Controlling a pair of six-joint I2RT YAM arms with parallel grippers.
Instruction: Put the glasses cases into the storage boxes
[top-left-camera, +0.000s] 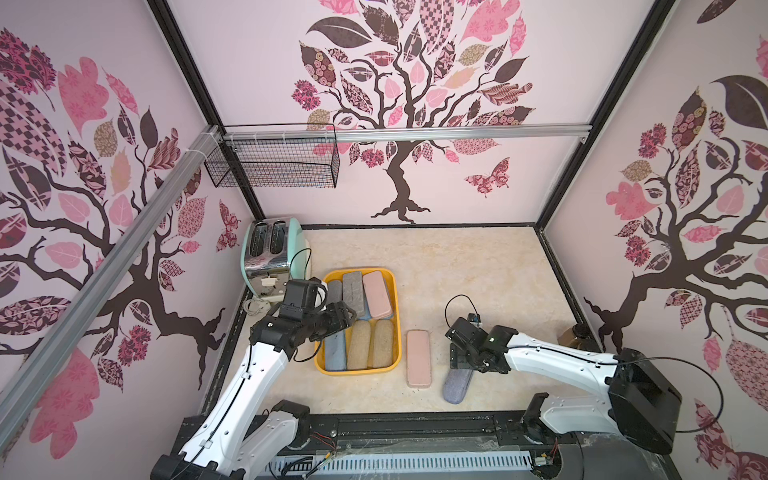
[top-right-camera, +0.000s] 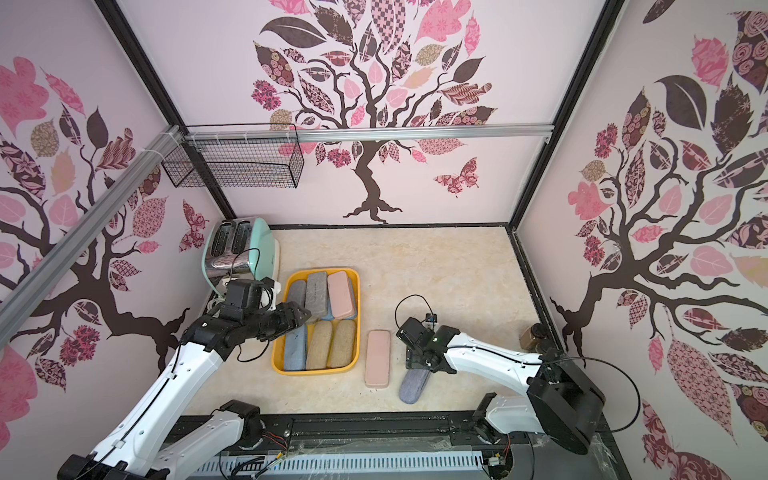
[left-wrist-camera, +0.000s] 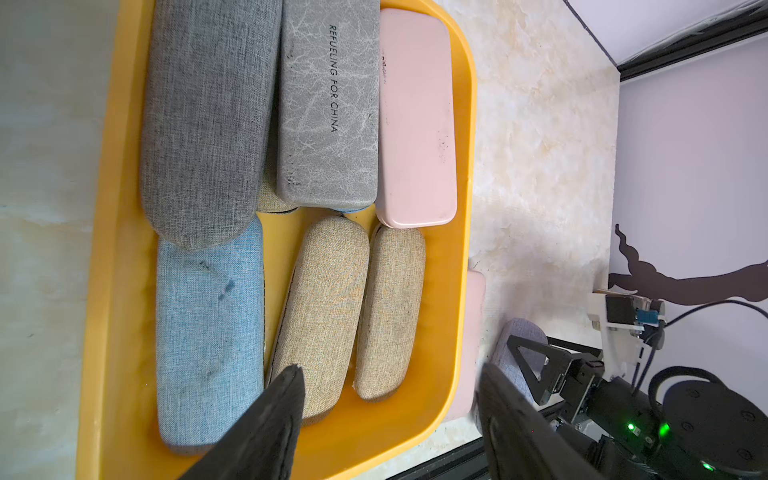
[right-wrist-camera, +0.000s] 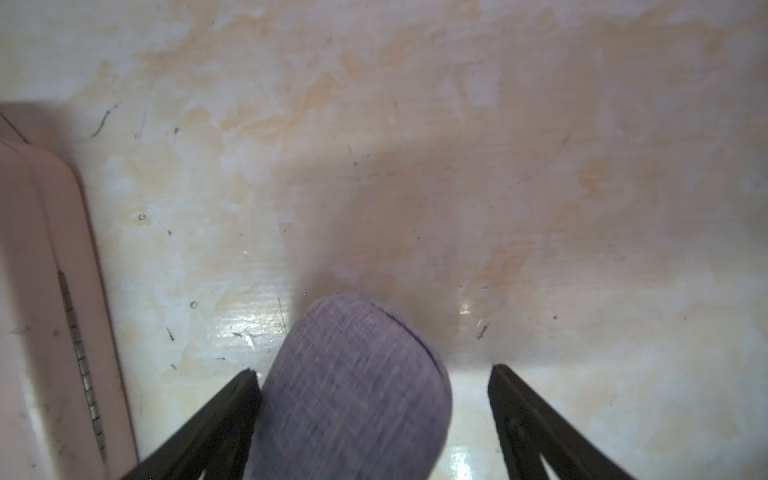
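Note:
A yellow storage box (top-left-camera: 357, 370) holds grey, blue, tan and pink glasses cases. My left gripper hangs over it, fingers apart, with nothing gripped; in its wrist view it faces tan cases (left-wrist-camera: 318, 312) and a blue case (left-wrist-camera: 209, 344). A pink case (top-left-camera: 418, 358) lies on the table right of the box. Beside that lies a purple-grey case (top-left-camera: 456, 387). My right gripper is open over this case, whose rounded end shows between the fingers.
A mint toaster (top-left-camera: 272, 254) stands behind the box at left, below a wire basket (top-left-camera: 272, 164). The back and right of the table (top-left-camera: 472, 264) are mostly clear. Walls surround the space.

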